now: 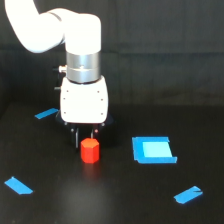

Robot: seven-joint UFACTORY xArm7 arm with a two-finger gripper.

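Observation:
A small red block rests on the dark table, left of the middle of the view. My white gripper points straight down just above and about the block, with its dark fingers apart on either side near the block's top. The lower ends of the fingers are hard to make out against the dark background. I cannot tell whether they touch the block; it still appears to stand on the table.
To the right lies a pale square bordered with blue tape. Short blue tape strips mark the table at front left, front right and back left. Otherwise the table is bare.

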